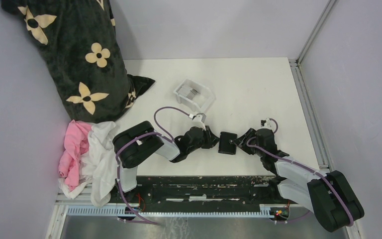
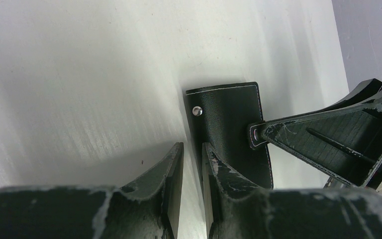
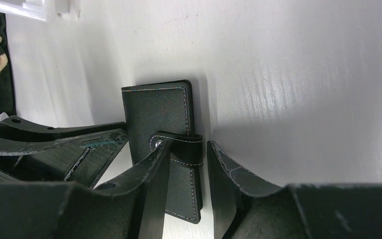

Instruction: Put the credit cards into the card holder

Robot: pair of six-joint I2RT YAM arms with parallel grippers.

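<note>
The black card holder (image 1: pixel 228 143) lies flat on the white table between my two grippers. In the right wrist view, its strap (image 3: pixel 181 149) reaches in from the right edge, below the slightly open right gripper. A metal stud (image 2: pixel 197 111) shows near the holder's other edge in the left wrist view. My left gripper is narrowly open there, its fingertips around that edge. Neither gripper visibly grips anything. Grey pieces, probably the cards (image 1: pixel 187 91), lie in the white box (image 1: pixel 206 103) at the back.
A dark flowered cloth (image 1: pixel 97 74) covers the back left. Pink cloth (image 1: pixel 74 152) and white cloth (image 1: pixel 102 149) lie at the left side. The table's back right is clear, with walls beyond. Both grippers stand close together across the holder.
</note>
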